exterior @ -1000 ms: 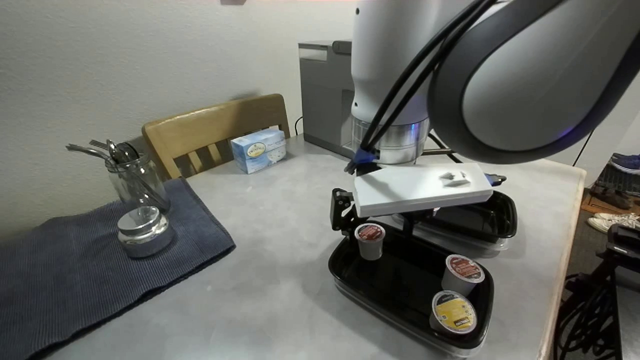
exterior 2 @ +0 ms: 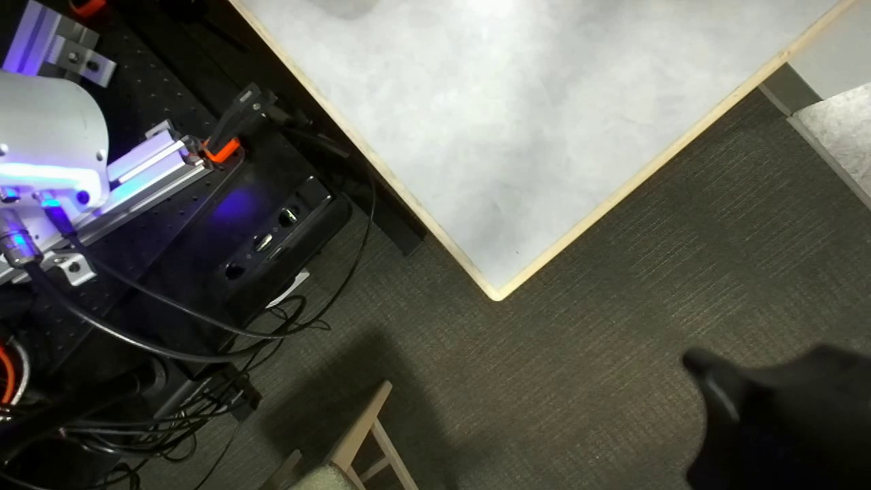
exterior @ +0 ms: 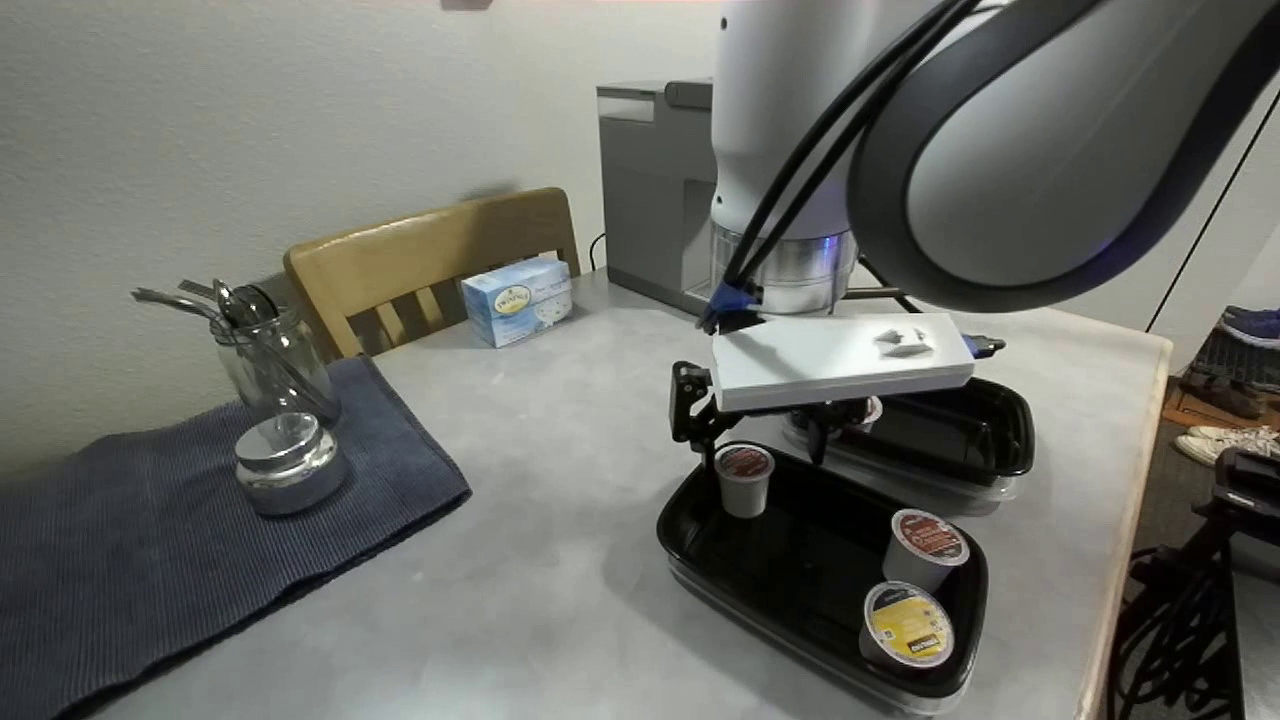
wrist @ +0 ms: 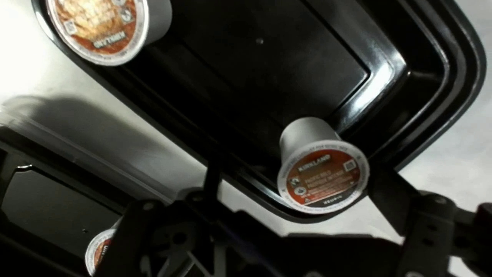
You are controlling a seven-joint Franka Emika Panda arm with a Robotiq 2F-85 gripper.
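My gripper (exterior: 763,449) stands open over the far end of the front black tray (exterior: 794,576). Under it, a white coffee pod with a red-brown lid (exterior: 744,482) rests in that tray's corner. In the wrist view this pod (wrist: 324,177) appears between the spread fingers, nearer the right one, its lid tilted toward the camera. Contact with that finger is hard to judge. At the tray's near end are another red-lidded pod (exterior: 926,548) and a yellow-lidded pod (exterior: 908,625). A rear black tray (exterior: 1005,432) holds a pod (wrist: 98,251), partly hidden by the gripper.
A blue tea box (exterior: 518,300) and a grey machine (exterior: 654,198) stand at the back. To the left, a utensil jar (exterior: 274,360) and a small lidded jar (exterior: 288,464) sit on a blue mat (exterior: 156,528). The table's middle (exterior: 516,480) is clear.
My gripper has risen a little above the front tray. The pod under it has shifted very slightly and stays in the tray; the other pods look unmoved.
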